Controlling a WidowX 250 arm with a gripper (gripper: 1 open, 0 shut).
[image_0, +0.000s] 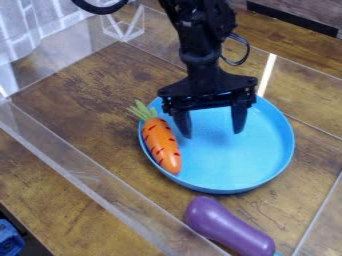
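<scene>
The black gripper (205, 119) hangs over the blue plate (241, 160), its two fingers pointing down and spread apart, with nothing seen between them. An orange toy carrot (162, 144) with green leaves lies along the plate's left side, to the left of the fingers and apart from them.
A purple toy eggplant (230, 228) lies in front of the plate at the lower right. Clear plastic walls run along the edges of the wooden surface. Bare wood (74, 110) is at the left, and part of a blue object (7, 240) shows at the lower left corner.
</scene>
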